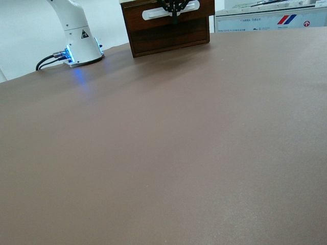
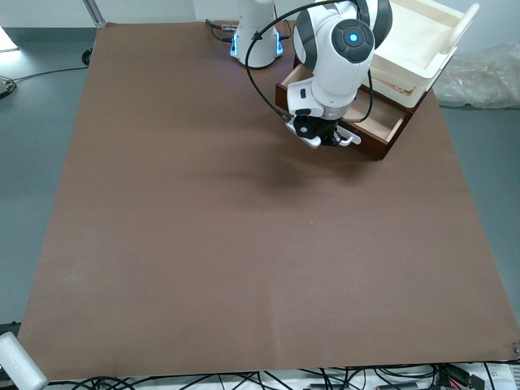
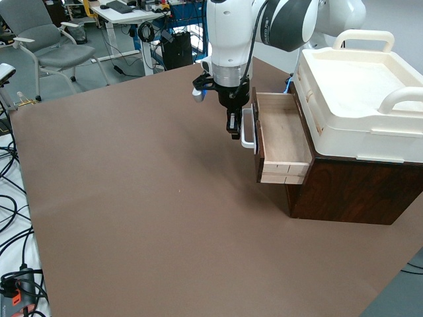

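My gripper (image 3: pixel 232 122) hangs at the front of a wooden drawer (image 3: pixel 284 142), which is pulled out of a dark wood cabinet (image 3: pixel 350 191) and looks empty inside. Its black fingers are beside the white handle (image 1: pixel 153 13) on the drawer front; whether they are closed on it cannot be told. In the left view the gripper (image 2: pixel 325 136) is mostly under the arm. A white plastic tray box (image 3: pixel 353 105) with handles sits on top of the cabinet.
The brown table (image 2: pixel 260 260) is bare in front of the cabinet. The arm's base (image 1: pixel 82 46) stands at the back with cables. Cables and devices (image 3: pixel 23 290) line the table's edge, outside the mat.
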